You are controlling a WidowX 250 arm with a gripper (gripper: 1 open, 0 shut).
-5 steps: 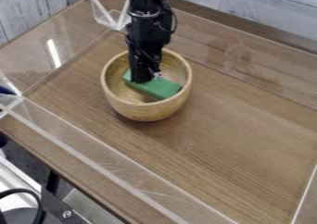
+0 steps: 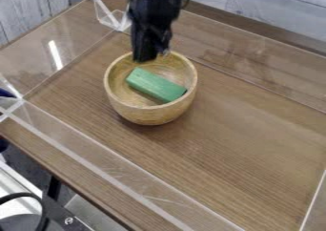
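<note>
A wooden bowl (image 2: 121, 101) stands on the wooden table (image 2: 230, 149), holding a green block (image 2: 155, 84) that lies tilted inside it. My black gripper (image 2: 149, 44) hangs above the back of the bowl, blurred and apart from the block. Whether its fingers are open or shut is too blurred to see.
The table is clear to the right and in front of the bowl. Black cables (image 2: 19, 206) lie at the bottom left edge, and a bluish object sits at the left edge. A light wall or edge runs along the top left.
My gripper has risen up and back out of the bowl, away from the green block, which now shows more fully inside the bowl.
</note>
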